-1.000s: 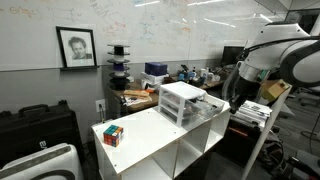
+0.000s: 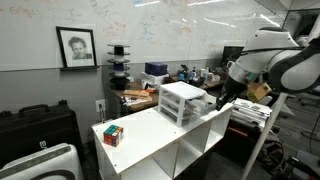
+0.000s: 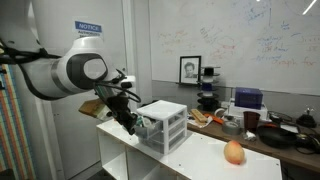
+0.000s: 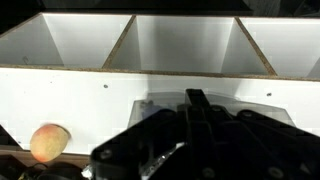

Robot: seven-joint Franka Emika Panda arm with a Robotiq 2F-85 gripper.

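A white drawer unit [image 2: 181,103] with clear drawer fronts stands on the white shelf [image 2: 140,146]. One translucent drawer [image 4: 240,105] juts out from it, partly hidden behind my gripper in the wrist view. My gripper is shut, its fingertips together over that drawer's outer edge, with nothing visible between them. Seen from outside, the gripper [image 3: 130,125] is beside the unit's open side; whether it touches the drawer cannot be told.
Exterior view 1 has a small multicoloured block [image 2: 113,135] at the shelf's near end. A round orange object [image 3: 234,152] sits on the shelf top in exterior view 2. Behind runs a cluttered bench with a black pan [image 3: 276,136]. Open shelf compartments [image 4: 190,45] lie below.
The arm has leaned and shifted slightly left, towards the drawer unit. Block and unit stay in place; any small drawer movement cannot be made out.
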